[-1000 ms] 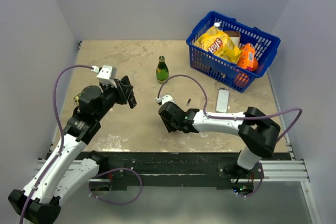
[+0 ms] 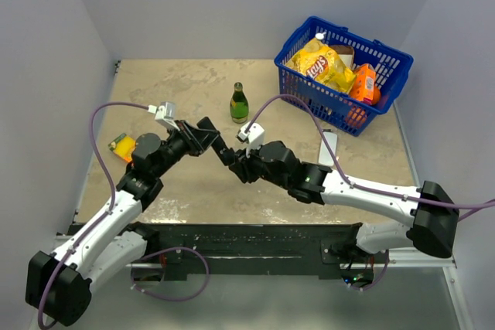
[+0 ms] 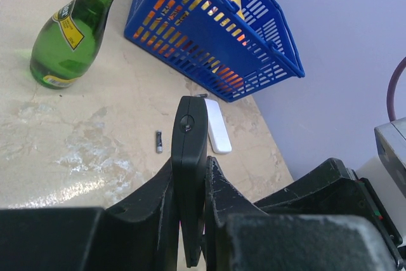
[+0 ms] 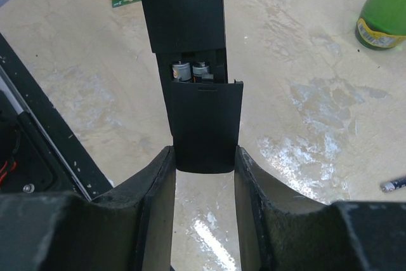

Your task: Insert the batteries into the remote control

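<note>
A black remote [image 2: 216,141] is held up between the two arms. My left gripper [image 2: 199,134] is shut on it at one end, seen as a dark upright shape [image 3: 189,138] in the left wrist view. In the right wrist view its battery bay shows two cells [image 4: 181,72] above the half-slid cover [image 4: 207,125]. My right gripper has its fingertips either side of the cover's lower end; whether they grip it is unclear. A loose battery lies on the table, also at the edge of the right wrist view [image 4: 393,185].
A green bottle [image 2: 239,105] stands at the back middle. A blue basket [image 2: 379,59] of snacks is at the back right, with a white object [image 2: 327,147] before it. A yellow packet [image 2: 124,146] lies at the left.
My right gripper has risen and moved to the remote's lower end. My left gripper has carried the remote rightward, toward the middle.
</note>
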